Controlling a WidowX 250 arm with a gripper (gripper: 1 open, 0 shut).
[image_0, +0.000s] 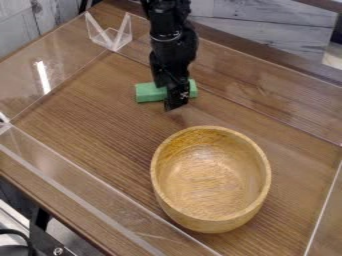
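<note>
My black gripper (174, 95) reaches down from the top centre onto a green block (151, 92) lying on the wooden table. The fingers sit over the block's middle and right part; whether they touch it is unclear. A yellow bowl (211, 200) stands in the lower right, in front of the gripper and apart from it.
The wooden table (74, 130) is largely bare to the left and right. Clear plastic pieces stand at the back left and along the left edge. A pale surface lies behind the table at the back right.
</note>
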